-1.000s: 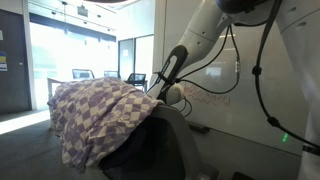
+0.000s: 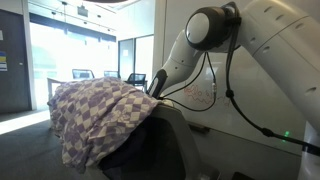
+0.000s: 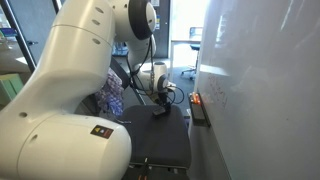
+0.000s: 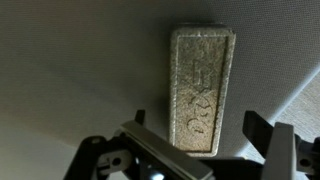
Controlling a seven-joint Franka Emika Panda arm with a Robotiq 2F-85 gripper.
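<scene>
A grey, rectangular block like a whiteboard eraser [image 4: 200, 85], with raised lettering on its top, lies on a dark fabric seat [image 4: 100, 65] in the wrist view. My gripper is open over the block's near end. One finger [image 4: 140, 122] shows to its left and the other to its right, with dark seat showing between the block and each finger. How high the fingertips are above the seat is hard to tell. In exterior view 2 my gripper [image 3: 160, 101] is low over the dark seat. Exterior view 1 hides it behind a dark backrest.
A purple-and-white checked cloth [image 2: 95, 115] drapes over furniture beside the dark backrest [image 2: 170, 145]. Along the other side runs a whiteboard [image 3: 260, 90] with a ledge [image 3: 197, 108]. The seat [image 3: 155, 142] around the gripper looks mostly clear.
In exterior view 1 my arm's elbow has come down and to the left, and the wrist has sunk lower behind the backrest. The cloth has stayed put.
</scene>
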